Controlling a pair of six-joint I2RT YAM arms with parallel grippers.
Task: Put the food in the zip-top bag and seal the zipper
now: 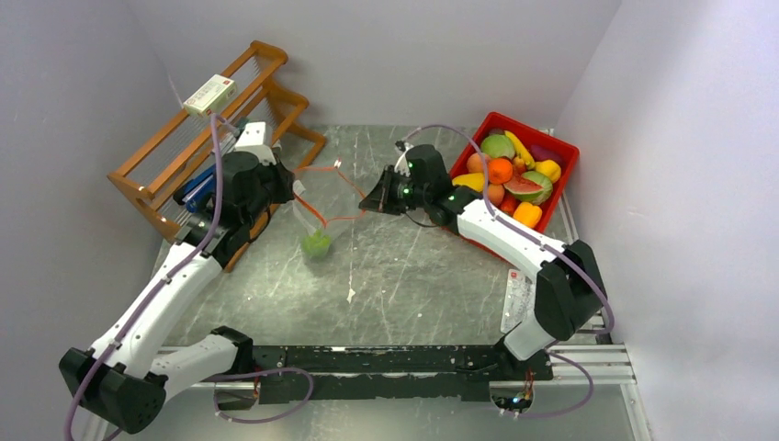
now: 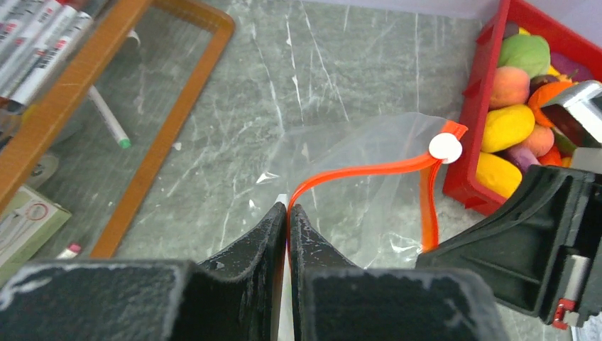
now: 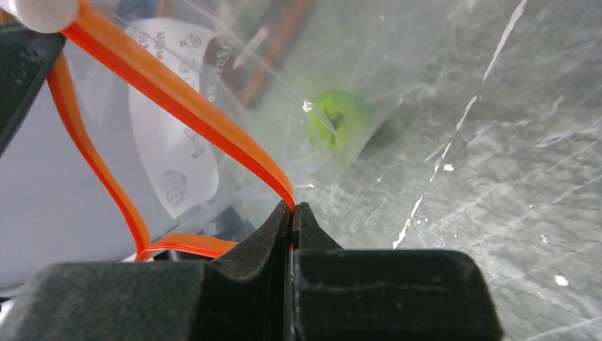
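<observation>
Between my two grippers hangs a clear bag with an orange zipper rim (image 1: 310,209), its mouth spread wide. A green round fruit (image 1: 315,243) sits at the bottom of the bag; the right wrist view shows this green fruit (image 3: 336,121) through the plastic. My left gripper is shut on one side of the orange rim. On the opposite side, my right gripper is shut with the thin orange rim pinched between its fingertips. A white round slider (image 2: 445,147) sits on the far part of the rim.
A red bin (image 1: 571,163) full of fruit and vegetables stands at the back right, close to my right arm. The wooden rack (image 1: 138,188) with markers is at the left, near my left arm. The front of the table (image 1: 404,303) is clear except for a white printed sheet at the right.
</observation>
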